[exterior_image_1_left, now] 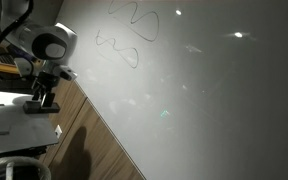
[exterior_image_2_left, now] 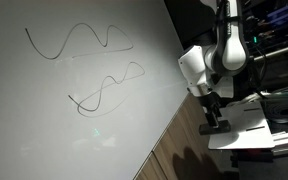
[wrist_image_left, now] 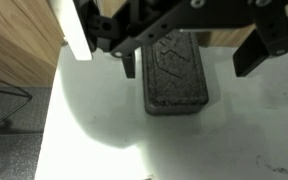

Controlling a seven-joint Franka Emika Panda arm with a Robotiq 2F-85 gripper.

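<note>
A dark, rounded block that looks like a whiteboard eraser (wrist_image_left: 174, 85) lies on a white tabletop (wrist_image_left: 229, 135). My gripper is open above it. In the wrist view one finger (wrist_image_left: 126, 62) shows left of the block and the other (wrist_image_left: 249, 52) to its right, with a wider gap on the right. Whether either finger touches the block cannot be made out. The same eraser (exterior_image_1_left: 41, 107) sits under the gripper in exterior view 1, and the eraser (exterior_image_2_left: 214, 128) appears below the fingers in exterior view 2.
A large whiteboard (exterior_image_2_left: 44, 110) stands beside the table, with an upper wavy black line (exterior_image_2_left: 79, 40) and a lower one (exterior_image_2_left: 106, 90). Wood panelling (exterior_image_1_left: 99, 145) runs below the board. A coiled pale hose or cable (exterior_image_1_left: 14, 165) is at the near table edge.
</note>
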